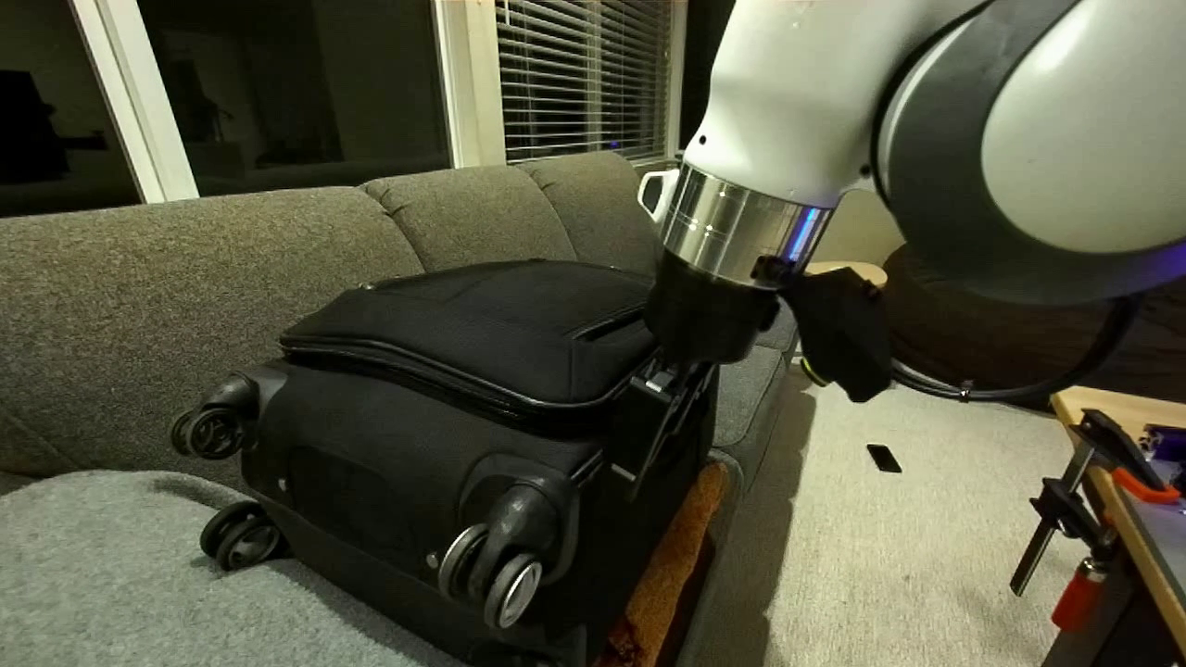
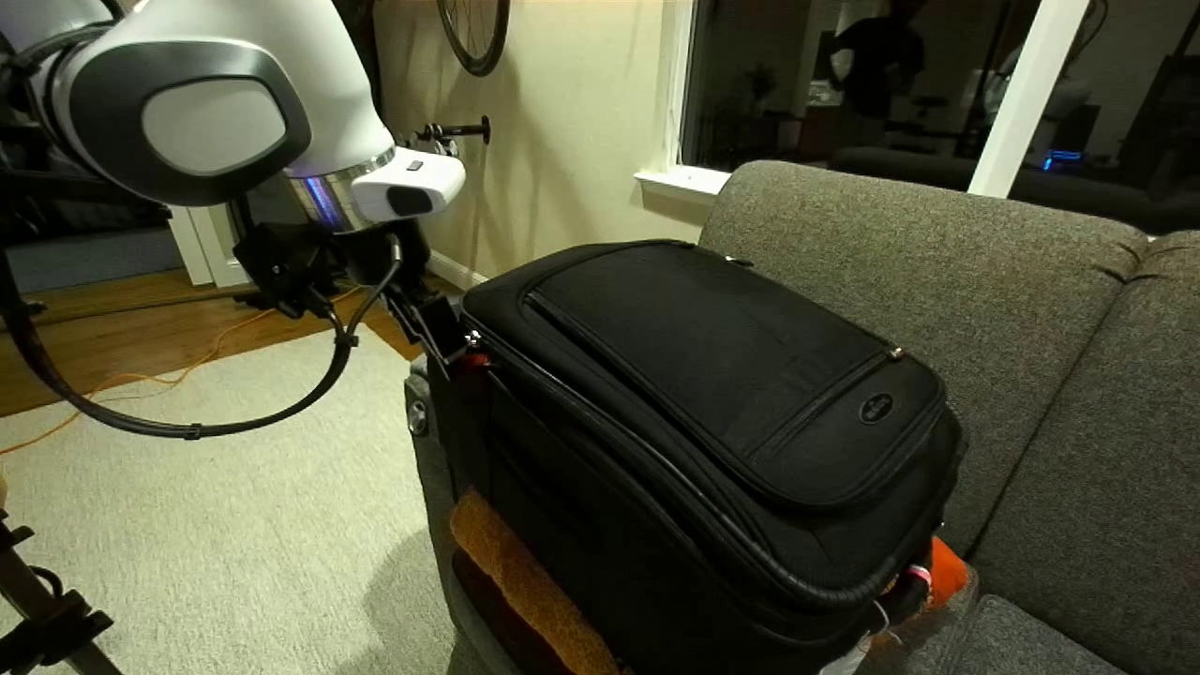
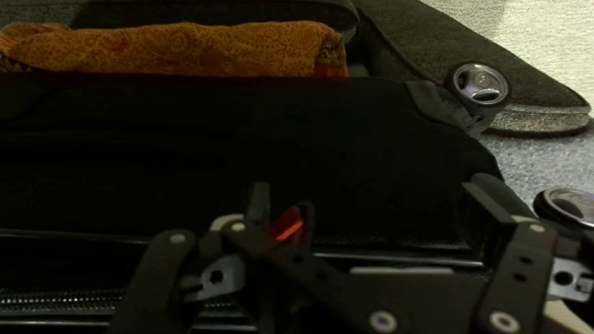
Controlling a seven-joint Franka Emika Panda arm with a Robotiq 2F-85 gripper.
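A black soft-sided suitcase (image 1: 467, 322) lies flat on the couch, its zipped edge (image 2: 675, 478) running along the side nearest my arm. My gripper is open and points down at that side, near the corner by the wheels. In the wrist view the fingers stand wide apart, with the dark suitcase side behind them. A small red tag or pull (image 3: 287, 224) shows close to the left finger, on its inner side; the same red bit (image 2: 478, 360) appears by the fingers in exterior view 2. Whether a finger touches it or the suitcase I cannot tell.
An orange patterned cloth (image 3: 222, 50) is tucked under the suitcase along the couch edge. Caster wheels (image 1: 511, 589) stick out at one end. A table with clamps (image 1: 1145, 522) stands at the right. Open carpet (image 1: 889, 556) lies between, with a dark phone-like object (image 1: 884, 458) on it.
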